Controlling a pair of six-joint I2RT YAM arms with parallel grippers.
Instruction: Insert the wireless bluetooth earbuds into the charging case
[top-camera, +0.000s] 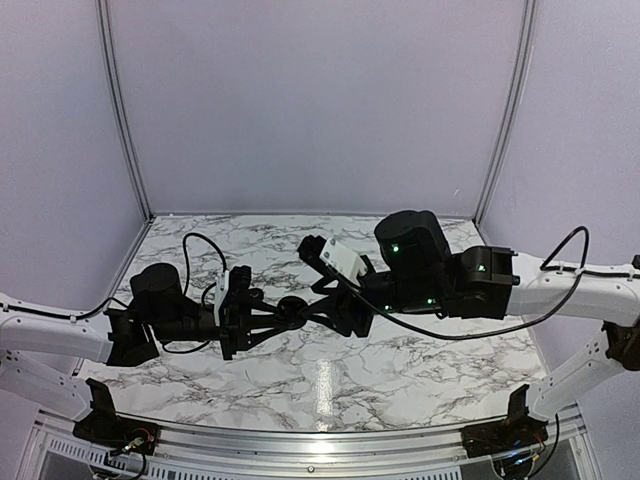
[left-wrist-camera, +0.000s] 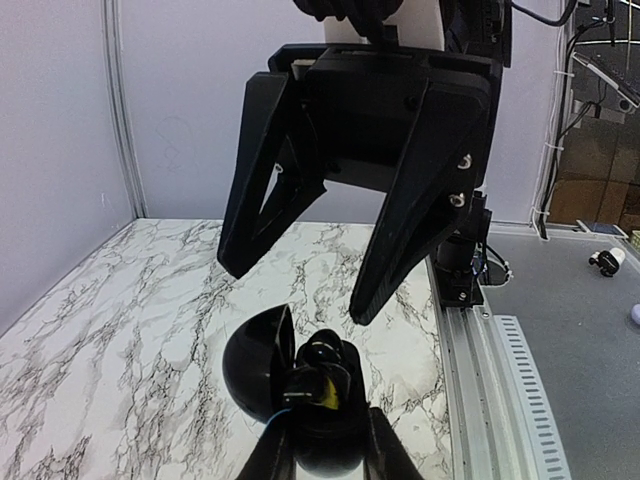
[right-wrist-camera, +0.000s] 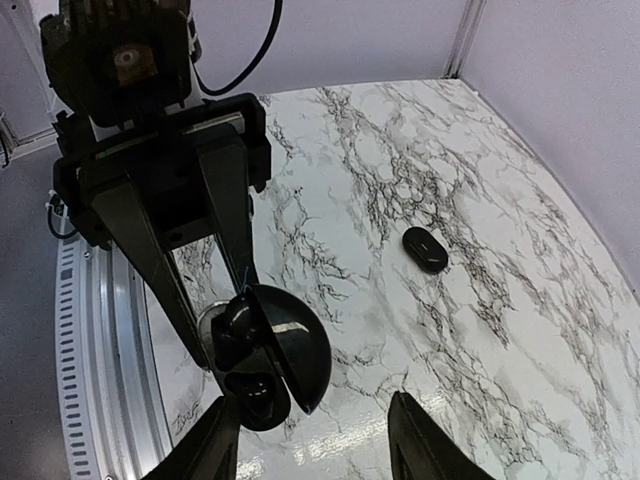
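Note:
The open, black, rounded charging case (left-wrist-camera: 255, 365) is held by my left gripper (top-camera: 280, 322), shut on it, near the middle above the table. Dark pieces sit inside the case, as the right wrist view shows; whether both are earbuds I cannot tell. My right gripper hangs just above and beside the case, its two fingers apart; the left wrist view shows nothing between them. In the right wrist view its fingertips show at the bottom edge, beside the case.
A small black oval object (right-wrist-camera: 425, 249) lies on the marble tabletop (right-wrist-camera: 520, 330) in the right wrist view. The rest of the visible tabletop is clear. Walls surround it, and a metal rail runs along the front edge.

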